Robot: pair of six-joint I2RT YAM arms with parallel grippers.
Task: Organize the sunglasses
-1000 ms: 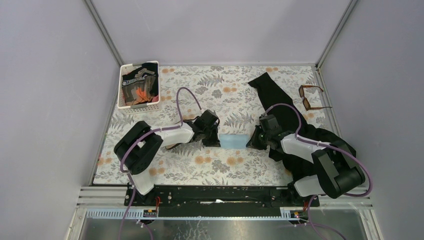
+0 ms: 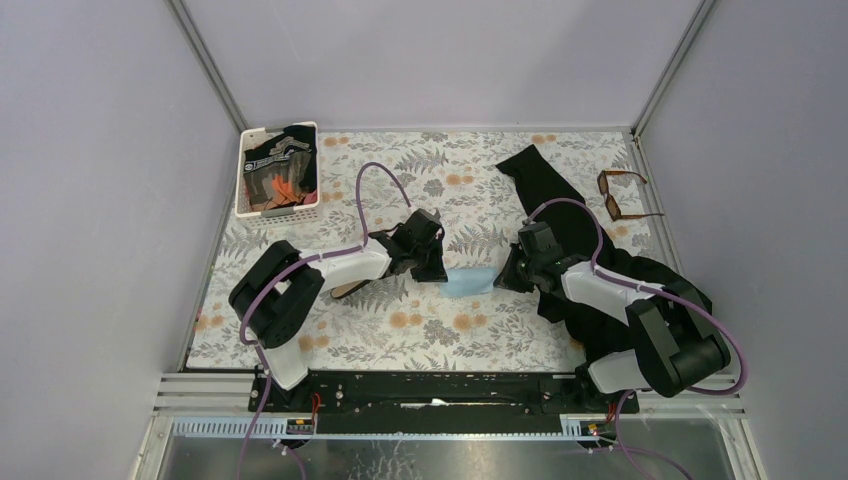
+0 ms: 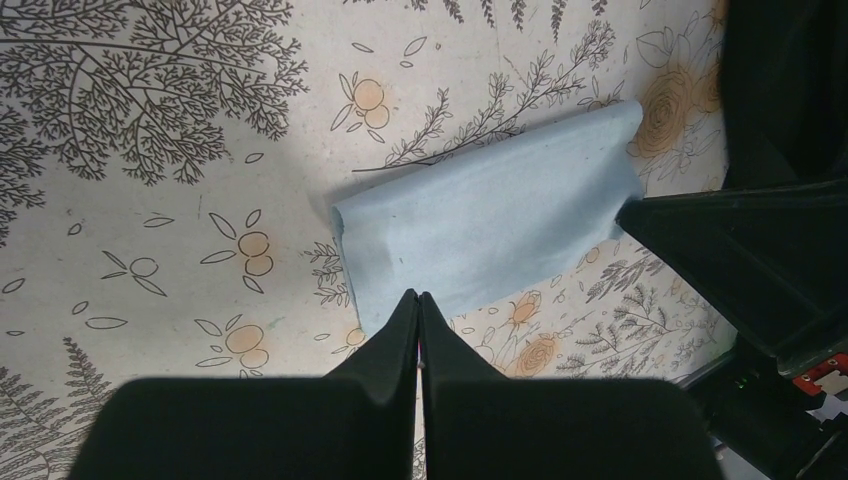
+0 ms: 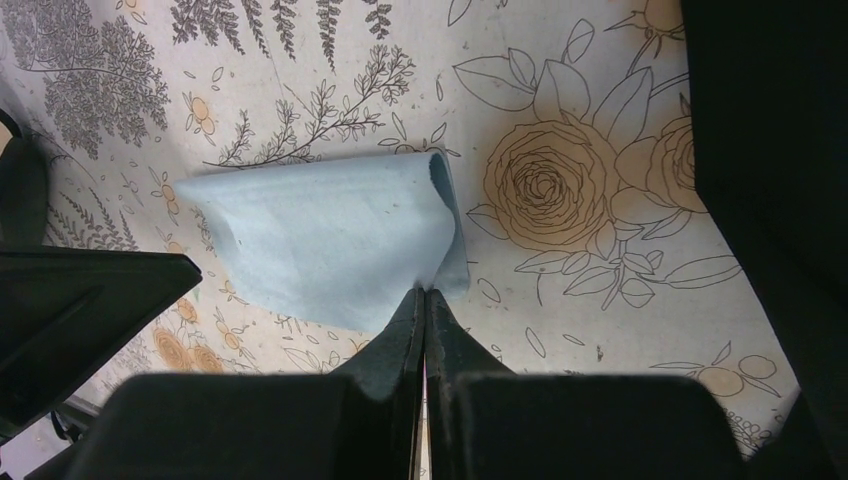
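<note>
A light-blue folded cloth point(image 2: 468, 282) lies on the table's middle between my two grippers. At its left end is my left gripper point(image 2: 443, 280), shut, its tips over the cloth's lower edge in the left wrist view. My right gripper, also shut, has its tips at the cloth's lower right corner. No cloth shows clearly between either pair of fingers. Brown-framed sunglasses point(image 2: 612, 196) rest at the far right of the table, arms unfolded. A dark-edged tan item point(image 2: 347, 290) shows partly under my left arm, mostly hidden.
A white basket point(image 2: 282, 218) holding dark and orange items stands at the back left. Black cloth point(image 2: 548, 189) spreads across the right side, partly below my right arm. The patterned tabletop is clear at the back middle and front middle.
My left gripper has shifted slightly rightward and away from the front edge. The cloth's left end has moved a little the same way and now lies slightly askew. The right arm has hardly moved.
</note>
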